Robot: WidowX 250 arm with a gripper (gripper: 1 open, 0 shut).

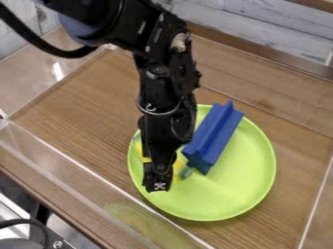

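Observation:
A green plate (235, 195) rests on the wooden table, holding a blue block (215, 136) on its right side and a yellow object (146, 156), mostly hidden behind my black gripper (162, 175). The gripper is low over the plate's left part, around or in front of the yellow object; its fingertips are open, and whether they touch it is unclear.
Bare wooden table (78, 117) spreads to the left and behind the plate. A clear strip runs along the front left edge, with dark cables below it. A pale plank wall stands at the back.

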